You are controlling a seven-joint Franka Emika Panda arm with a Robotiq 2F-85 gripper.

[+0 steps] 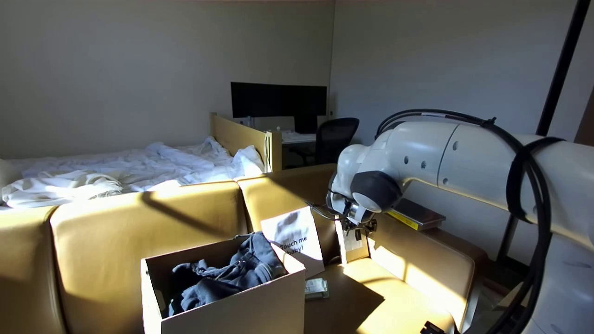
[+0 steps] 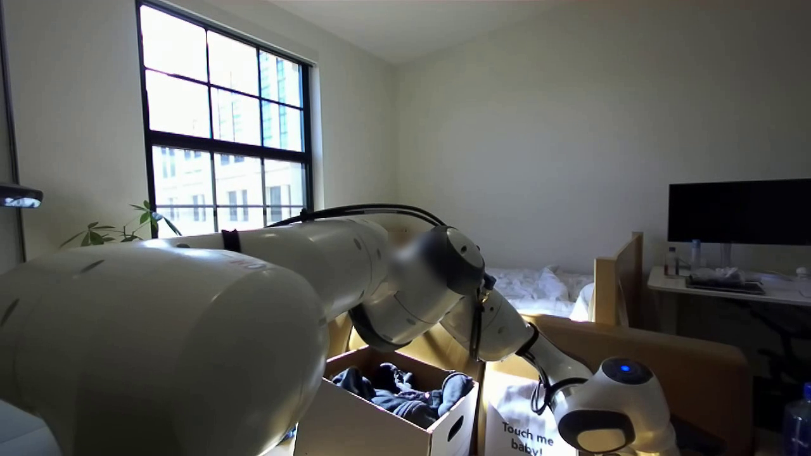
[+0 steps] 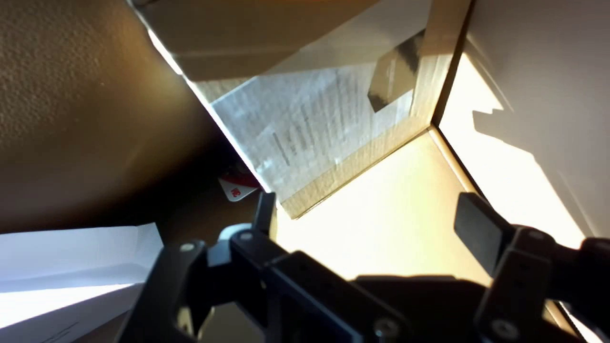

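With its fingers wide apart, my gripper hangs over the sofa's corner, holding nothing. A cardboard piece with a printed label [image 3: 320, 108] leans in that corner beyond the fingers, and it shows partly behind the gripper [image 1: 358, 229] in exterior view 1. Left of it leans a white sign [image 1: 295, 239] reading "Touch me baby!". Dark clothes [image 1: 222, 278] lie heaped in an open white box [image 1: 234, 311] on the sofa. In exterior view 2 the gripper itself is out of sight below the arm's wrist.
A small pale packet [image 1: 317, 288] lies on the seat beside the box. Books [image 1: 417, 214] rest on the sofa's arm. The sunlit seat [image 1: 406, 295] right of the packet is mostly bare. A bed [image 1: 139, 167] stands behind the backrest.
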